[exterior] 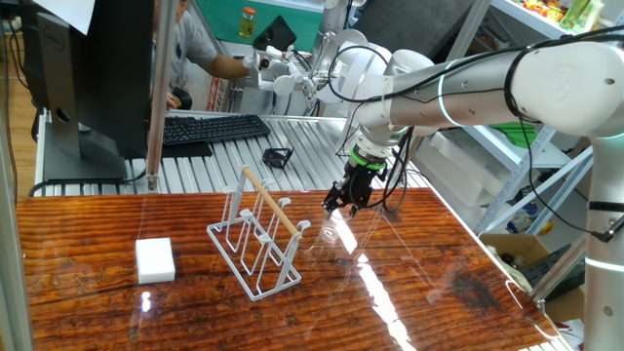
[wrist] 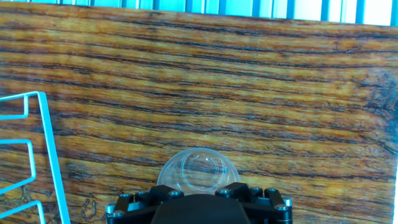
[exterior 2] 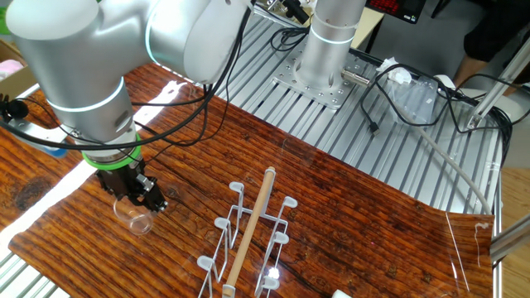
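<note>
A clear glass cup (wrist: 198,165) shows at the lower middle of the wrist view, its round rim facing the camera. My gripper is right at the cup, with black fingers (wrist: 166,191) spread to either side of its near part. Whether they press on the glass cannot be made out. In exterior view 2 the cup (exterior 2: 134,217) is just below the gripper (exterior 2: 153,197), over the wooden table. The gripper (exterior: 336,207) in exterior view 1 hangs low near the table's back edge, the transparent cup faint beneath it.
A white wire rack with a wooden top bar (exterior: 272,202) stands left of the gripper; its frame (wrist: 51,146) enters the wrist view at left. Farther left lies a white block (exterior: 154,260). Bare tabletop (exterior: 429,283) extends to the right and front.
</note>
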